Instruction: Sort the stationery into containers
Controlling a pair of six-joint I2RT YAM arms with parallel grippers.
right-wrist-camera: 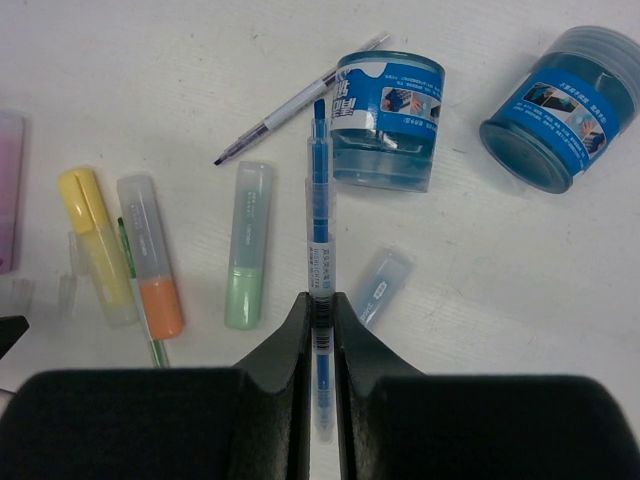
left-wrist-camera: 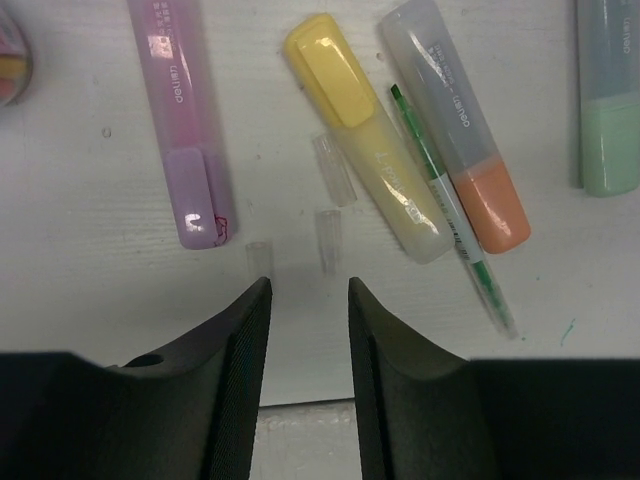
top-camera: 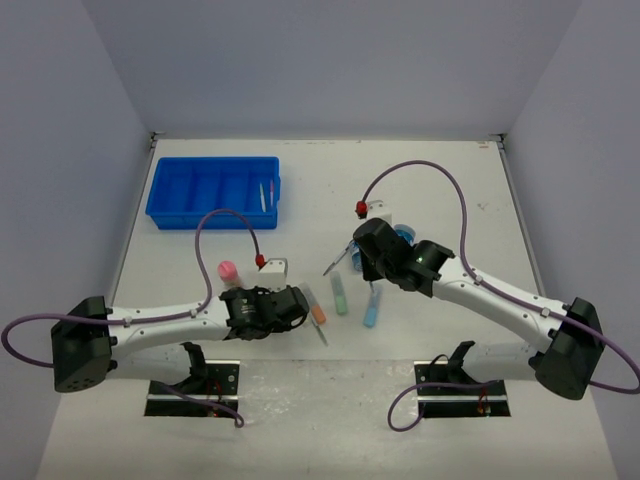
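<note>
My right gripper is shut on a slim blue pen (right-wrist-camera: 320, 215), gripped around its label and held upright in the right wrist view, above the blue highlighter (right-wrist-camera: 382, 285). My left gripper stands open over the table's front part, empty. Ahead of it lie clear small strips (left-wrist-camera: 329, 240), with a purple highlighter (left-wrist-camera: 180, 120) on one side and a yellow highlighter (left-wrist-camera: 365, 135) on the other. Beyond the yellow one are a green pen (left-wrist-camera: 435, 175), an orange highlighter (left-wrist-camera: 455, 125) and a green highlighter (left-wrist-camera: 610, 100). A purple-tipped pen (right-wrist-camera: 285, 113) touches a blue-labelled jar (right-wrist-camera: 385, 120).
A blue tray (top-camera: 163, 190) with a couple of slim pens stands at the back left. Another blue-labelled jar (right-wrist-camera: 565, 110) lies to the right, and a pink-topped jar (top-camera: 228, 271) stands near the left arm. The back middle and back right are clear.
</note>
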